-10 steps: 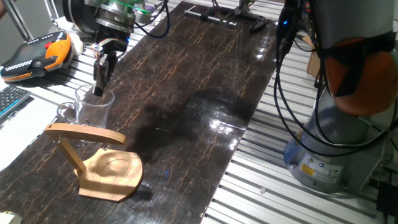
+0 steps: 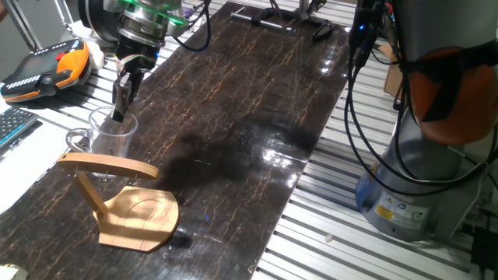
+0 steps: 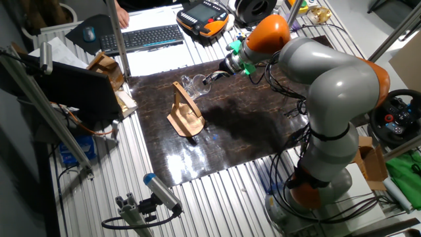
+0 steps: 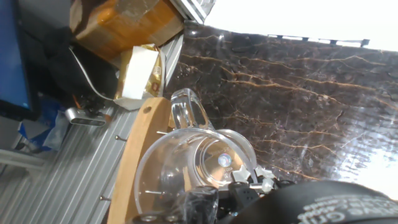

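A clear glass mug stands out behind the wooden rack at the left of the dark table, its handle turned to the left. My gripper reaches down to the mug's far-right rim and is shut on its wall. In the wrist view one dark finger shows at the mug's rim, the other partly hidden. Whether the mug's base touches the table is unclear. The wooden rack has a round-marked base, a slanted post and a curved top bar with small metal pegs.
The rack's top bar lies very close to the mug in the wrist view. A keyboard and an orange-black teach pendant sit beyond the table's edge. Bare tabletop spreads to the right.
Over the last second my gripper and the mug have both shifted slightly left in exterior view 1, toward the table's edge. The rack appears almost unmoved.
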